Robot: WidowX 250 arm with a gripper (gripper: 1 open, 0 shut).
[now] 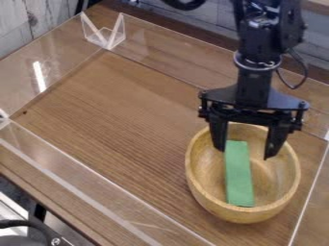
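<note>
A round tan bowl [205, 184] stands at the lower right of the camera view, holding a flat green block [238, 181] that lies lengthwise along its middle. My gripper [245, 135] is open above the back half of the bowl, its two dark fingers apart on either side, over the far end of the green block.
A clear stretch of wooden tabletop [122, 120] fills the left and middle. A clear V-shaped plastic piece [103, 34] stands at the back left. Raised edges border the surface at left and back.
</note>
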